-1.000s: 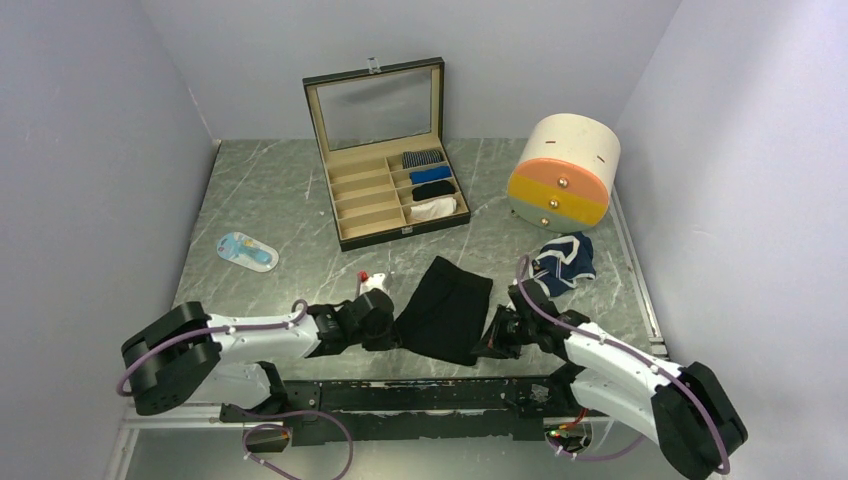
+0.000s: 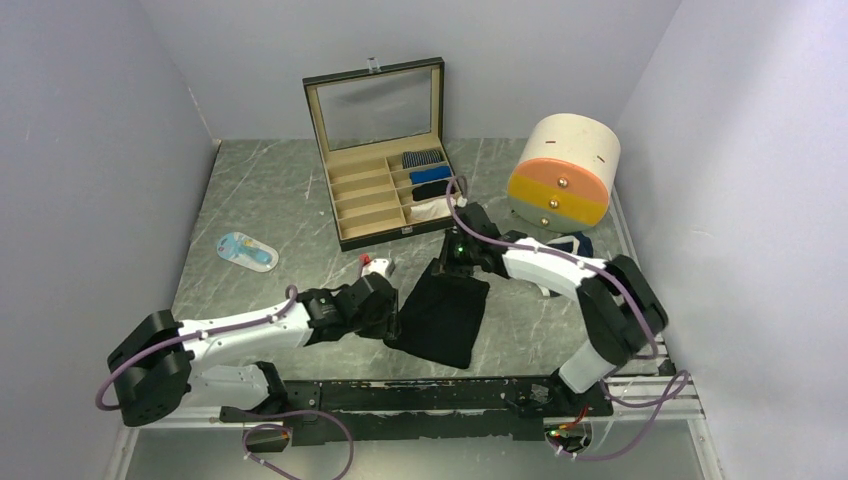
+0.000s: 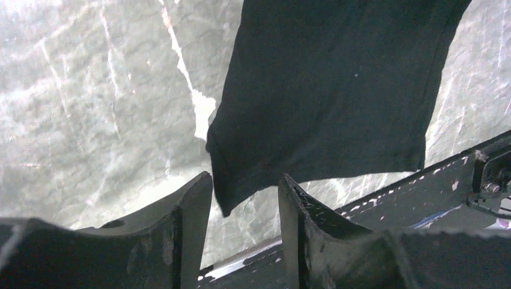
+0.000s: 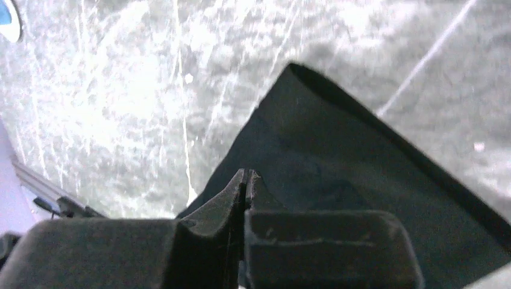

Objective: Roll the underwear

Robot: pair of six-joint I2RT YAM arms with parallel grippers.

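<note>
Dark underwear (image 2: 445, 318), folded to a rough rectangle, lies flat on the grey marbled table. My left gripper is open beside its near left corner; that corner shows just beyond the gap between the fingers, which hold nothing. Over the far end of the cloth is my right gripper, shut, with nothing showing between its fingertips. In the right wrist view the underwear (image 4: 313, 150) spreads beneath it, its far corner and edge in sight. Whether those fingertips touch the cloth I cannot tell.
An open compartment box (image 2: 365, 204) with several rolled garments stands at the back. The round drawer unit (image 2: 564, 170) is at back right, a blue and white cloth (image 2: 572, 243) partly hidden below it. A blue packaged item (image 2: 247, 251) lies left.
My right arm has swung from the cloth's near right side up to its far end, and its gripper has shut. The left gripper moved slightly at the near left corner. The underwear lies about the same.
</note>
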